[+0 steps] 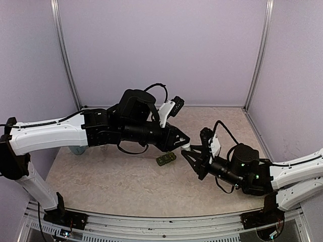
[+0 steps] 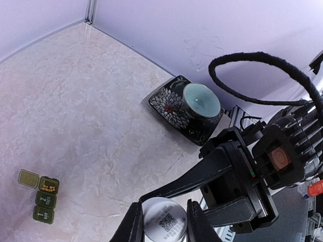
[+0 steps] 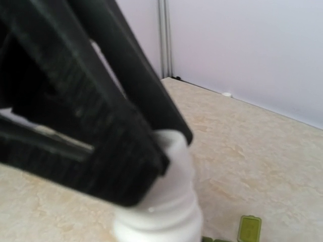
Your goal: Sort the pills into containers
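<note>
A white bottle point(image 1: 185, 147) is held between both arms above the table; in the left wrist view its round end point(image 2: 165, 222) faces up. My left gripper point(image 1: 182, 141) is shut on its upper part, one finger point(image 2: 133, 220) at each side. From the right, my right gripper point(image 1: 186, 151) is shut on the same bottle, lower down. In the right wrist view, large black fingers point(image 3: 136, 161) cross from the upper left against the ridged bottle point(image 3: 161, 219). A green pill box point(image 2: 46, 200) lies on the table, one lid open and orange pills in that compartment.
A pale green bowl point(image 2: 202, 100) stands on a dark patterned tray point(image 2: 165, 96) by the right wall. Another pale bowl point(image 1: 77, 149) is partly hidden behind the left arm. The front middle of the table is clear.
</note>
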